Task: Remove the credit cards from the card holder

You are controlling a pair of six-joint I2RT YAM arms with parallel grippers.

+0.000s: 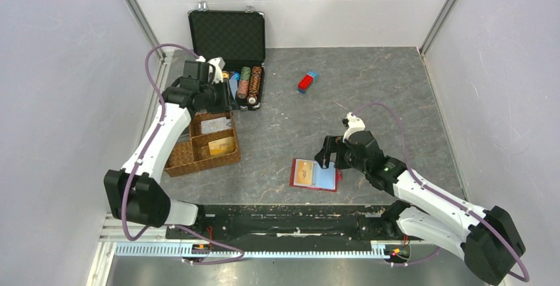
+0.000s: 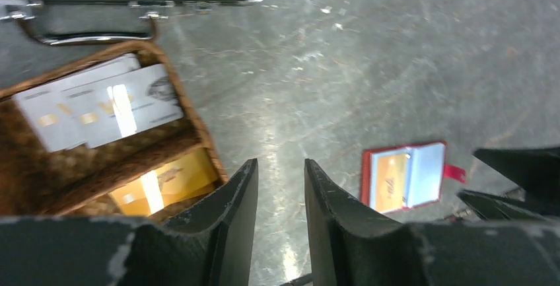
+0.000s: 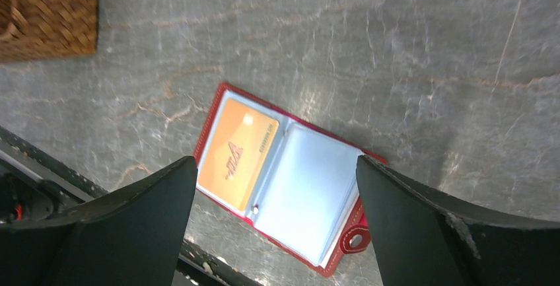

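The red card holder (image 1: 315, 174) lies open on the grey table, with an orange card (image 3: 238, 154) in one side and a pale blue sleeve (image 3: 305, 187) in the other. My right gripper hangs open just above it, nothing between its fingers. My left gripper is open and empty, high near the wicker box (image 1: 208, 160). That box holds white cards (image 2: 119, 109) and yellow cards (image 2: 162, 183) in separate compartments.
An open black case (image 1: 227, 35) of poker chips stands at the back left. A red and blue block (image 1: 305, 82) lies at the back centre. The table's back right is clear.
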